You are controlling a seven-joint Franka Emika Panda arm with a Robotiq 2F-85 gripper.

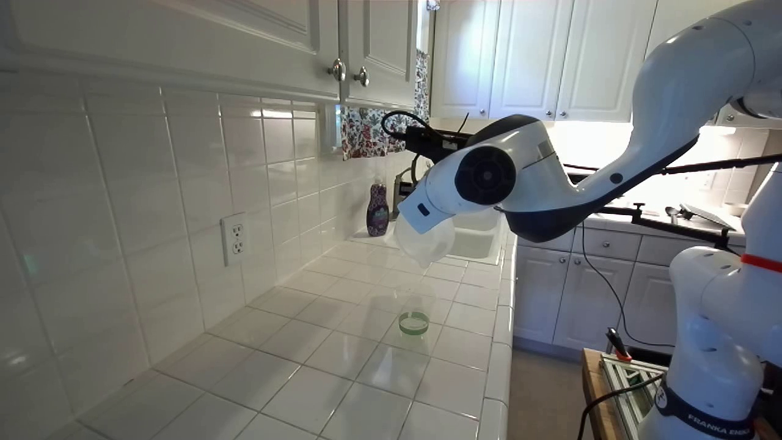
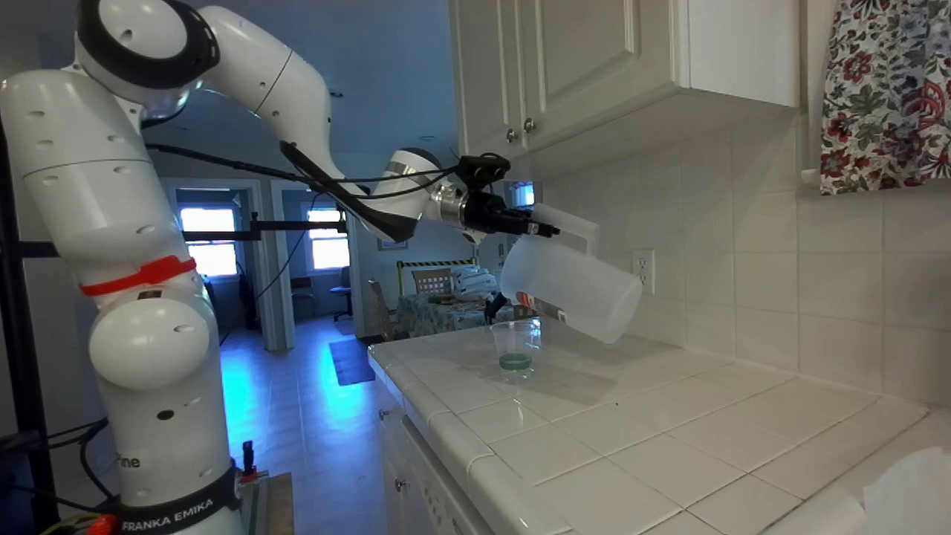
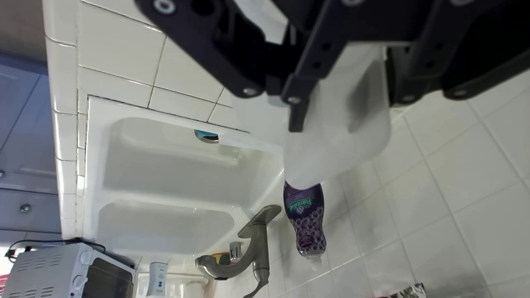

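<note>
A translucent white pitcher [image 2: 570,287] hangs tilted above the counter, its mouth end upper left and its base lower right. My gripper [image 2: 554,230] is shut on the pitcher's handle [image 2: 570,221]; the wrist view shows black fingers [image 3: 298,115] on either side of the white handle. Below the mouth end stands a clear cup [image 2: 516,337], upright on the tiles, with a green layer [image 1: 414,323] low in it. The pitcher and cup are apart. Whether any liquid is flowing cannot be made out. In exterior view 1 the wrist hides the fingers.
A tiled counter [image 1: 330,388] lies largely bare around the cup, its edge [image 1: 498,352] on the arm's side. Overhead hangs a cabinet [image 2: 615,53]. Beyond are a purple soap bottle [image 1: 377,211], a white sink [image 3: 164,159] and its faucet [image 3: 258,248].
</note>
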